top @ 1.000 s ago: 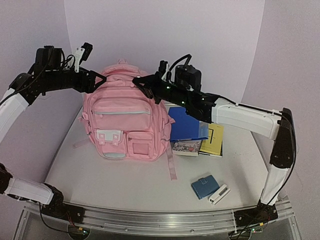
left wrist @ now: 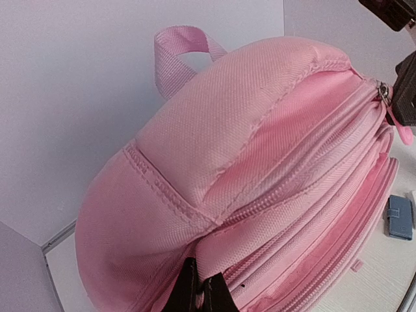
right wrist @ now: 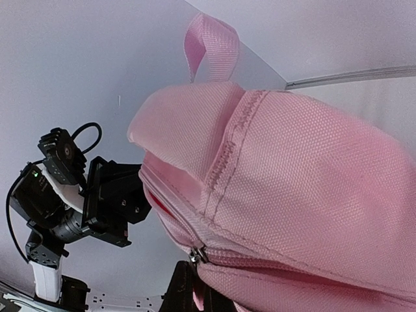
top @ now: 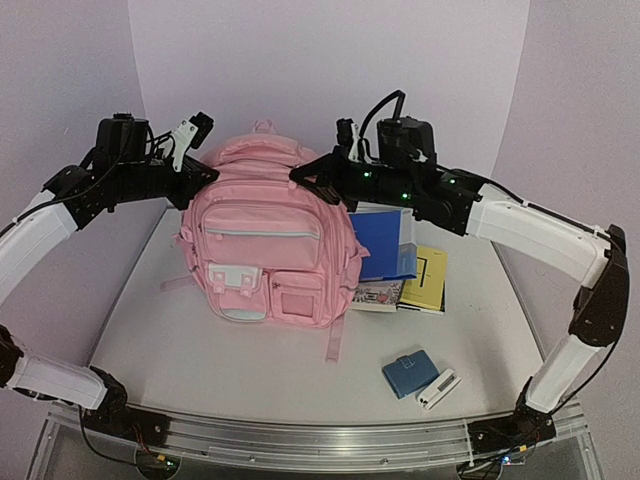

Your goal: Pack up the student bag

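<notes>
The pink backpack [top: 262, 235] stands upright at the left of the table, front pockets facing the near edge. My left gripper [top: 208, 176] is at its upper left side; in the left wrist view its fingers [left wrist: 222, 296] are close together, shut on a fold of the bag's fabric by the zipper seam. My right gripper [top: 298, 176] is at the bag's upper right and shut on the zipper pull [right wrist: 197, 255], whose pink tab goes down between the fingers. A narrow opening runs along the zipper on the left side. The bag's inside is mostly hidden.
Behind the bag's right side lie a blue folder [top: 378, 240], a patterned book [top: 377, 293] and a yellow book [top: 427, 278]. A blue wallet-like case [top: 410, 372] and a white stapler-like object [top: 438, 388] lie near the front right. The front left of the table is clear.
The left gripper has come down against the bag's left edge. My right gripper has moved right along the bag's top, and the bag has shifted slightly right with it.
</notes>
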